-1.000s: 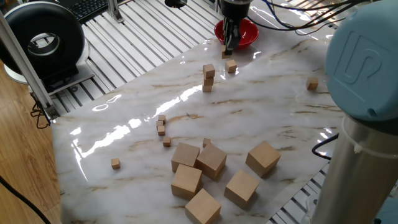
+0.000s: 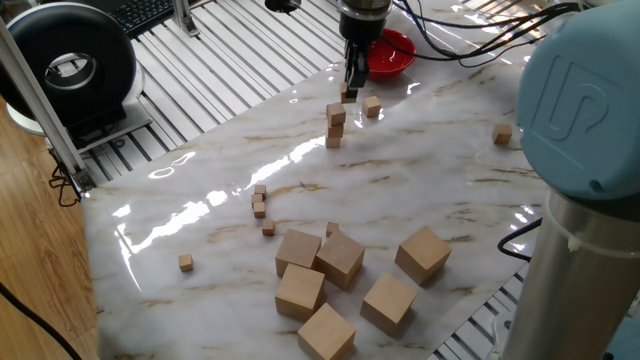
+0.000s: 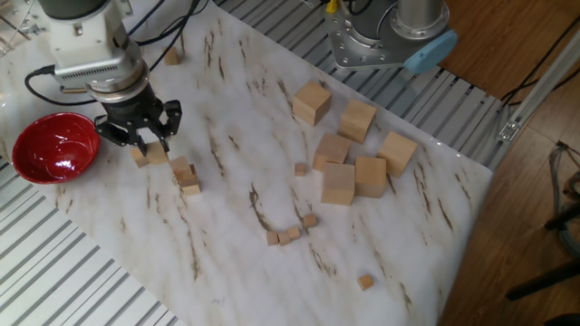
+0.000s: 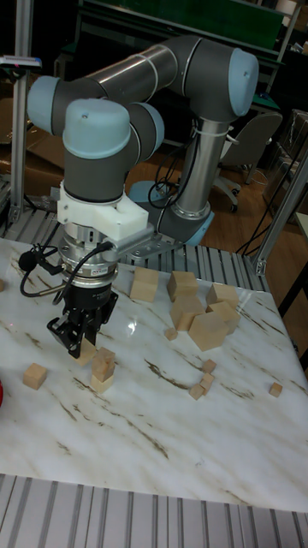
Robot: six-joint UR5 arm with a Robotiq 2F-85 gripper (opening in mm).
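My gripper (image 2: 352, 88) points down, shut on a small wooden cube (image 2: 345, 94) at its fingertips. In exterior view 2 the held cube (image 3: 157, 153) shows below the gripper (image 3: 149, 138). Close beside it stands a little stack of wooden cubes (image 2: 335, 115), also seen as the stack (image 4: 103, 364) in exterior view 3. The held cube appears above table level, near the stack but not on top of it. A loose small cube (image 2: 372, 106) lies on the table near the gripper. The fingers partly hide the held cube.
A red bowl (image 3: 56, 148) stands beside the gripper. Several large wooden blocks (image 2: 340, 260) cluster near the arm's base side. Small cubes (image 2: 259, 209) lie in a row, with single ones (image 2: 186, 263) scattered apart. The marble tabletop (image 2: 400, 180) between is mostly clear.
In exterior view 1 my gripper has moved left and slightly down, toward the stack, carrying the cube with it. The stack, bowl and other blocks have stayed put.
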